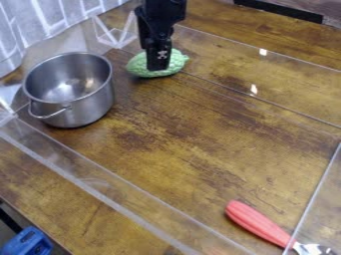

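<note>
My black gripper is at the top centre, over a light green object that looks like a cabbage or leafy vegetable. Its fingers point down at the green object; whether they touch it or are open or shut I cannot tell. A steel pot with a wire handle stands to the left of the green object on the wooden table.
A red-handled utensil lies at the bottom right. A blue object sits at the bottom left corner. Clear plastic walls border the workspace. The middle and right of the table are otherwise free.
</note>
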